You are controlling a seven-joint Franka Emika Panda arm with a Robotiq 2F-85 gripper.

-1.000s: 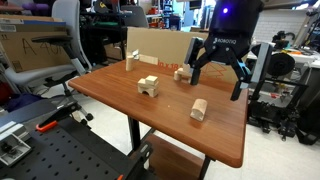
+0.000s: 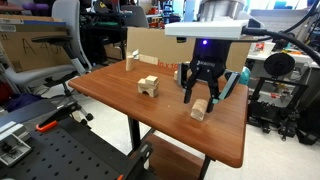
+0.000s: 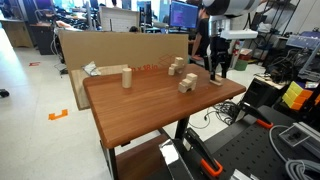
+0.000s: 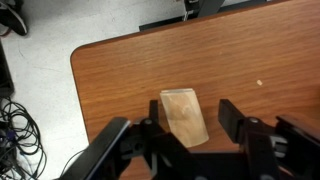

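Observation:
A pale wooden block (image 4: pixel 184 118) lies on the brown tabletop close to its edge. In the wrist view it sits between the two dark fingers of my gripper, with a gap of wood showing on either side. From exterior view 1, the gripper (image 2: pixel 203 99) points down over the same block (image 2: pixel 198 110), its fingers apart. Exterior view 2 shows the gripper (image 3: pixel 217 77) low over the table's right end; the block is partly hidden there. Nothing is gripped.
A stack of light blocks (image 2: pixel 148 86) stands left of the gripper, and a single upright cylinder (image 3: pixel 127 77) is farther along the table. More light blocks (image 3: pixel 176 66) sit near the back edge. The tabletop (image 3: pixel 150 105) is otherwise largely clear.
Over the last second my gripper has come down from well above the table to the block, and its fingers have moved closer together. The block has not moved.

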